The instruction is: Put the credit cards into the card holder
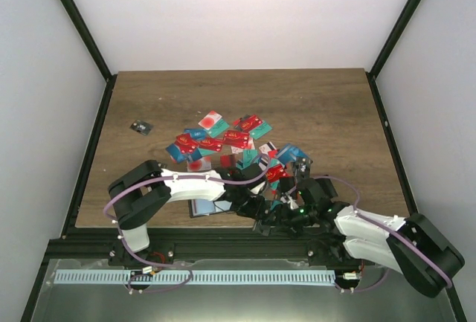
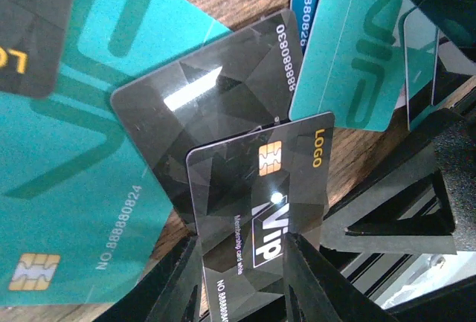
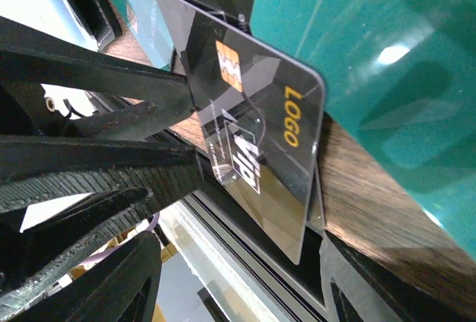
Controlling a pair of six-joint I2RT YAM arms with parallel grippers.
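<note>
A black VIP card (image 2: 256, 210) lies partly over another dark card (image 2: 216, 91) in the left wrist view. My left gripper is at its lower end, fingers apart, one on either side of it. The right wrist view shows the VIP card (image 3: 253, 125) tilted up, its left edge close to the left gripper's fingers (image 3: 167, 99). Low in that view, my right gripper stands open; whether it touches the card cannot be told. The open card holder (image 1: 201, 207) lies at the table's front, partly covered by the left arm.
Teal cards (image 2: 82, 181) lie around the VIP card. Several red cards (image 1: 236, 138) are piled mid-table, and one dark card (image 1: 141, 126) sits alone at the left. Both grippers crowd together near the front edge. The back of the table (image 1: 245, 88) is clear.
</note>
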